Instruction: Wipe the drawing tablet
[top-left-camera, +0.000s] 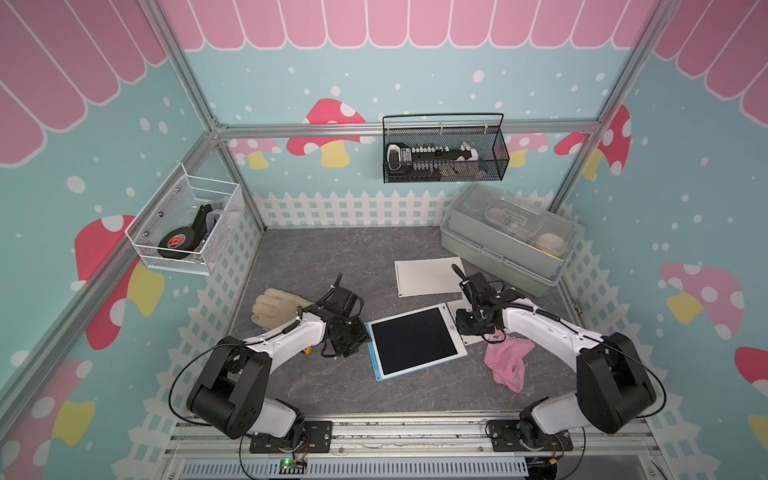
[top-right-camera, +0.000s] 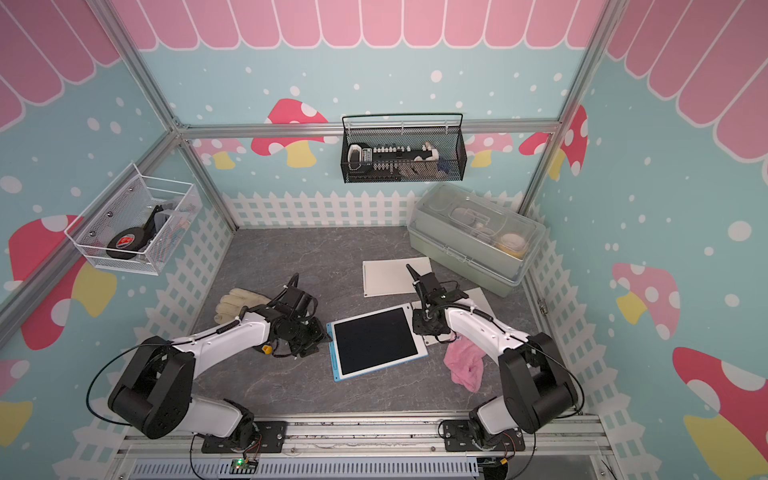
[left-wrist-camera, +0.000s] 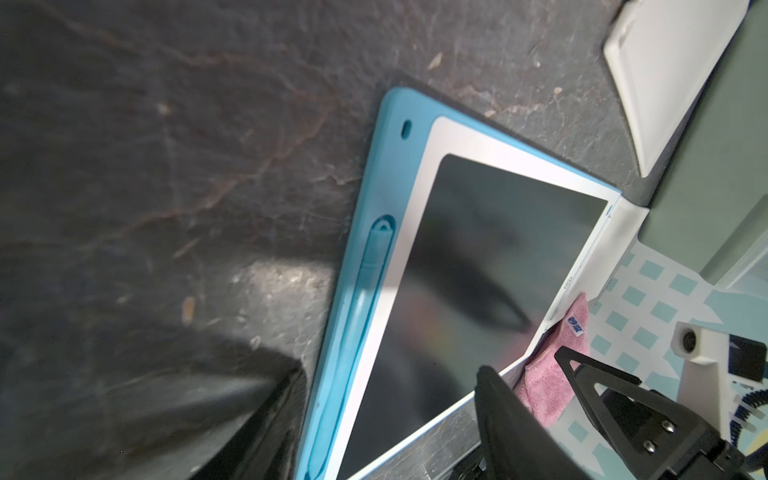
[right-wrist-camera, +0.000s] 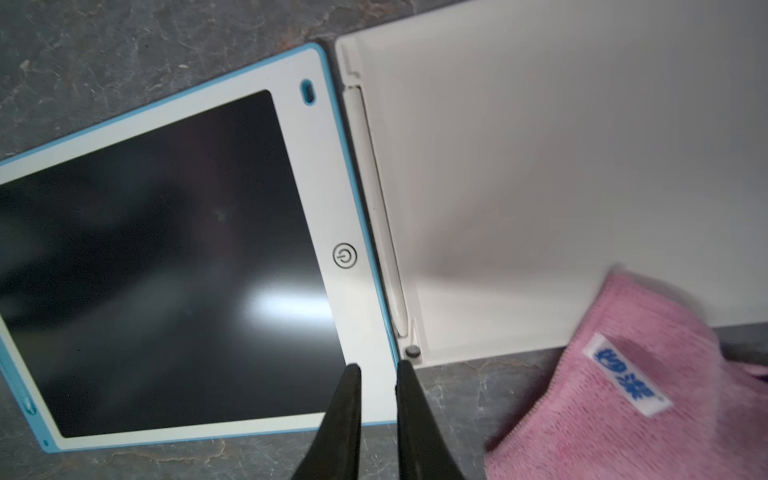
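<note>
The drawing tablet (top-left-camera: 414, 342) lies flat on the grey table, its dark screen inside a white and blue frame. My left gripper stands at its left edge, fingers apart, with the blue pen side showing between and beyond them. Above the tablet's right end hangs my right gripper; its fingers are narrowly parted and I see nothing between them. The pink cloth (right-wrist-camera: 624, 392) lies crumpled to the right of the tablet, clear of the right fingers. In the top left view the right arm hides part of it.
A white board (right-wrist-camera: 560, 160) lies against the tablet's right side, and another white board (top-left-camera: 432, 277) is behind the tablet. A pale glove (top-left-camera: 278, 308) is by the left arm. The lidded box (top-left-camera: 512, 236) fills the back right; the back left is clear.
</note>
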